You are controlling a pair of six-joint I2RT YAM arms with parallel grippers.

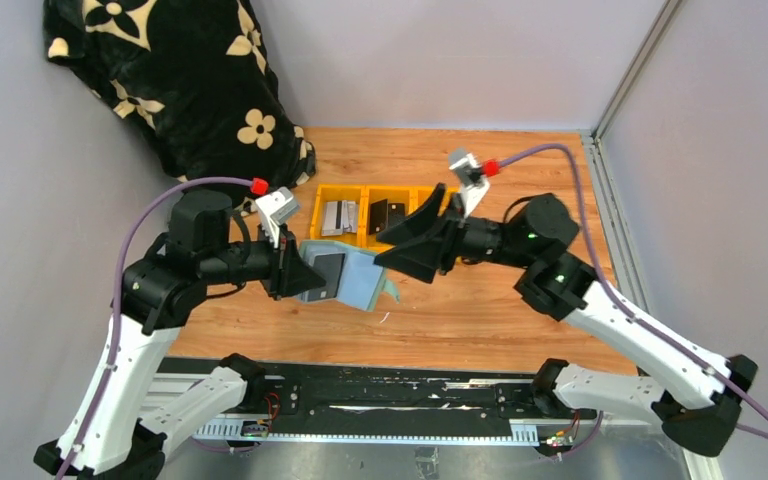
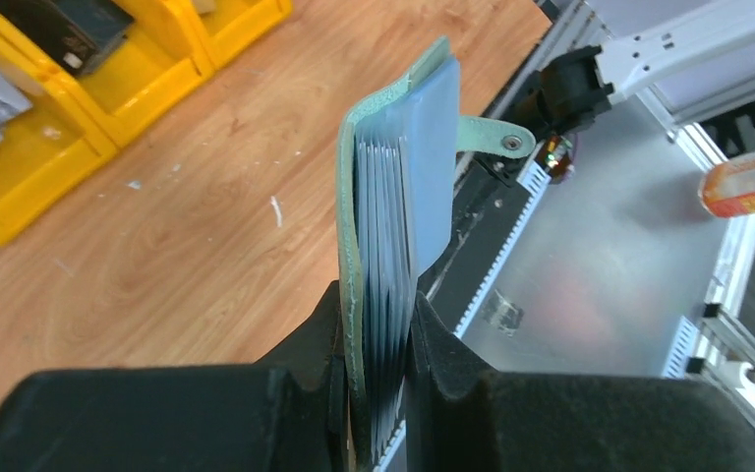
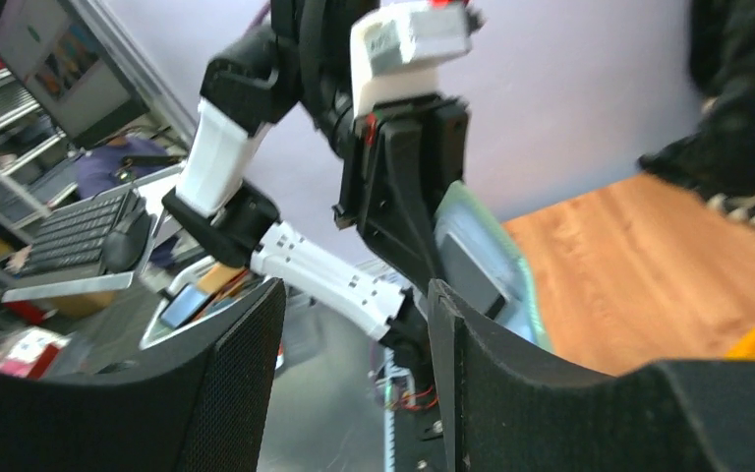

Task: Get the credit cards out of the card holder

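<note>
The card holder (image 1: 362, 279) is pale green with a light blue inner side and hangs above the table. My left gripper (image 1: 308, 285) is shut on its left end. In the left wrist view the holder (image 2: 433, 177) stands on edge between the fingers, its stacked thin sleeves seen from the side and its snap strap sticking out right. A dark grey card (image 1: 324, 277) or pocket faces up beside the left fingertips. Just right of the holder, my right gripper (image 1: 398, 256) is open; the right wrist view shows nothing between its parted fingers.
A yellow divided tray (image 1: 363, 212) stands behind the holder. Its left compartment holds light cards (image 1: 339, 217), another holds dark cards (image 1: 386, 215); the right end is partly hidden by my right arm. A black patterned cushion (image 1: 190, 90) fills the back left. Front table is clear.
</note>
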